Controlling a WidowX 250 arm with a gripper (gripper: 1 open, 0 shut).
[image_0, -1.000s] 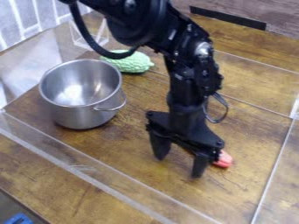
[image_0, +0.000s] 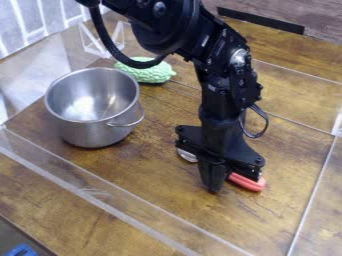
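Note:
My black gripper (image_0: 217, 170) is low over the wooden table at centre right, its fingers shut. Right by it lies a slim object with a red end (image_0: 245, 182) and a lighter part showing at the left of the gripper; the gripper hides much of it. Whether the fingers touch it, I cannot tell. A steel pot (image_0: 91, 105) with wire handles stands to the left.
A pale green corn-like item (image_0: 144, 72) lies behind the pot, partly behind the arm. The bare table (image_0: 120, 200) is clear at the front and right. A blue object (image_0: 19, 250) shows at the front left corner.
The gripper has shifted slightly and turned, moving over the red-ended object, and more of that object's lighter part now shows at its left.

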